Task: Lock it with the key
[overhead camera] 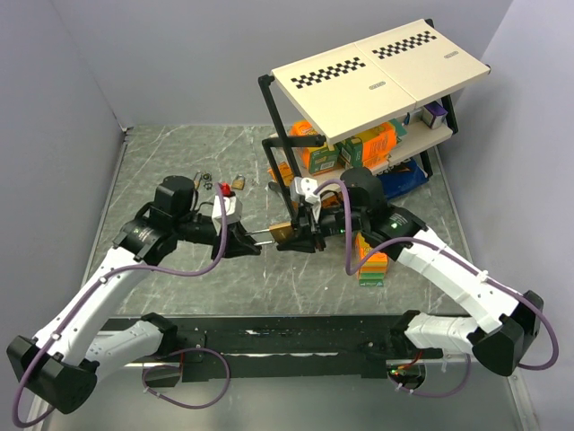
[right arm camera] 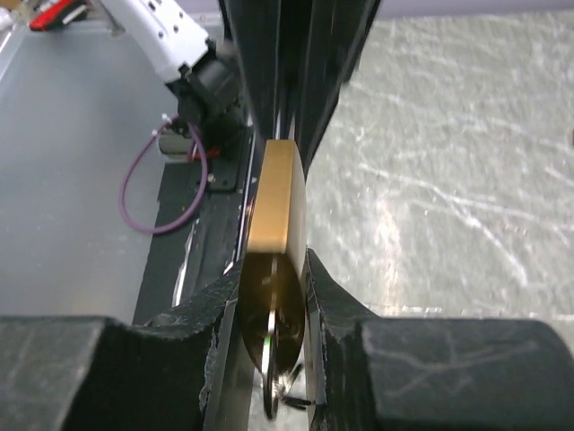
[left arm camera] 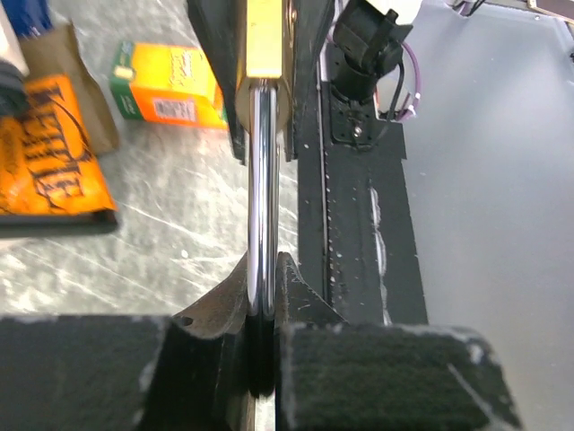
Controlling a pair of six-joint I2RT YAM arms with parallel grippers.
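In the middle of the top view, my left gripper [overhead camera: 248, 240] is shut on a silver shackle [left arm camera: 263, 197]. The shackle runs to a brass padlock body [overhead camera: 282, 233], which my right gripper [overhead camera: 300, 238] holds shut. In the left wrist view the body [left arm camera: 264, 45] sits at the far end of the shackle, between the right fingers. In the right wrist view the brass body [right arm camera: 275, 206] fills the fingers, with a small silver piece [right arm camera: 270, 359], perhaps the key, at its near end. I cannot tell whether that piece is inserted.
A shelf unit [overhead camera: 377, 76] with orange packs stands at the back right. An orange box [overhead camera: 372, 260] lies on the floor to the right. A small padlock [overhead camera: 239, 182] and loose items lie behind the grippers. The marble floor [overhead camera: 161, 287] is clear front left.
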